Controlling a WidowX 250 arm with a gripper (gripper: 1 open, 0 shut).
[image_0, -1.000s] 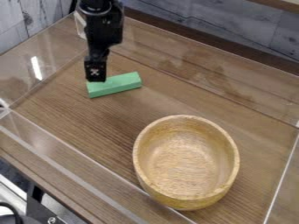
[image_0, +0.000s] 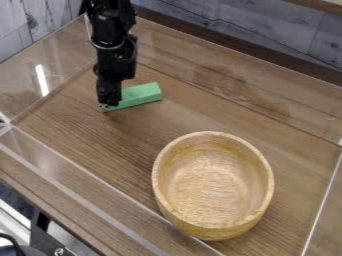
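A black robot arm reaches down from the top of the camera view, its gripper (image_0: 108, 100) low at the left end of a flat green block (image_0: 139, 95) on the wooden table. The fingertips overlap the block's left part. The gripper looks narrow, apparently shut; whether it touches the block is hard to tell.
A large round tan bowl (image_0: 213, 185) stands at the lower right. The table (image_0: 241, 80) is otherwise clear to the right and in front of the block. The table's left edge runs along the lower left, with cables beyond it.
The gripper has moved down, toward the green block's left end. The block looks nearly unmoved.
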